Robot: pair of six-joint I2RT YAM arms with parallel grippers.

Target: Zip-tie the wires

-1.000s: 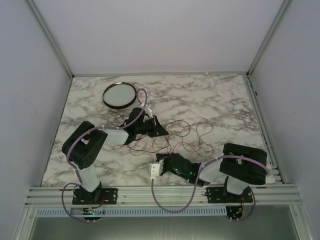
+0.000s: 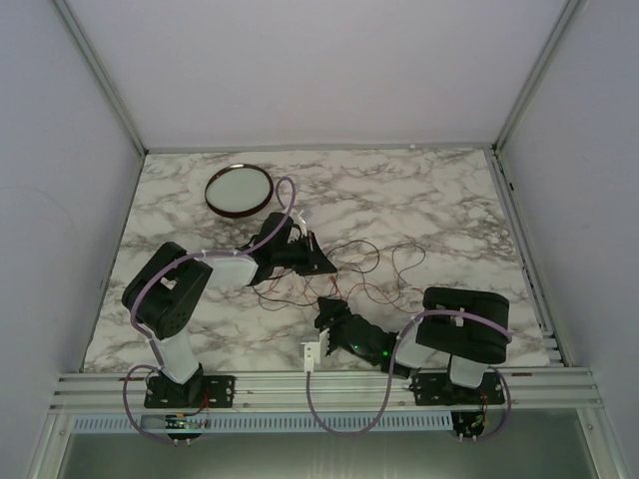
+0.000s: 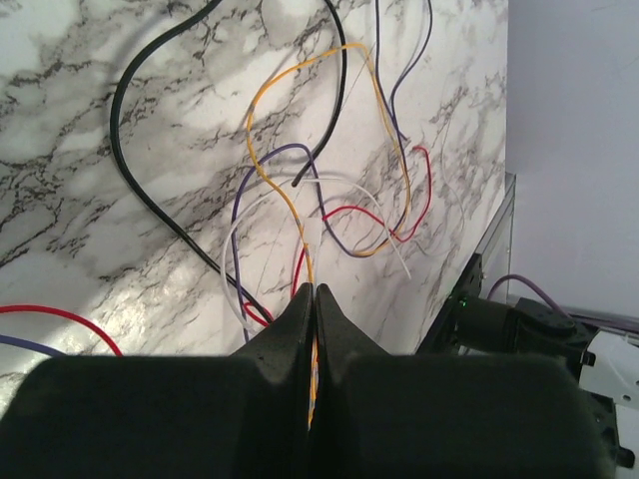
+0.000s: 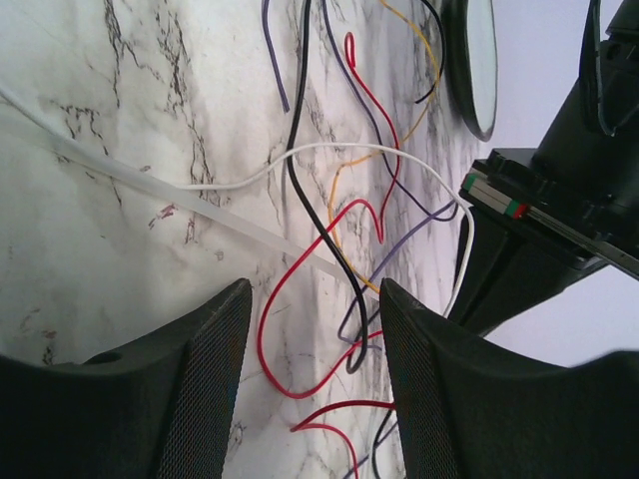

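Observation:
Thin black, red, orange, purple and white wires cross on the marble table; in the left wrist view an orange wire [image 3: 263, 90] runs to the tips of my left gripper, along its seam. That gripper is shut; whether it pinches any wire is unclear. A translucent pale strip [image 4: 230, 222], possibly the zip tie, slants across the right wrist view. My right gripper stands open, with part of a red wire [image 4: 263, 329] and a black wire [image 4: 334, 249] seen in its gap. Above them arches a white wire [image 4: 344, 145].
A round dark-rimmed dish [image 2: 240, 190] sits at the back left, clear of the wires. The left gripper's dark body [image 4: 559, 230] stands close on the right of the right wrist view. Bare marble [image 2: 439, 195] lies at the back right.
The right arm's elbow has shifted slightly to the left. My left arm has stayed nearly still beside the wires.

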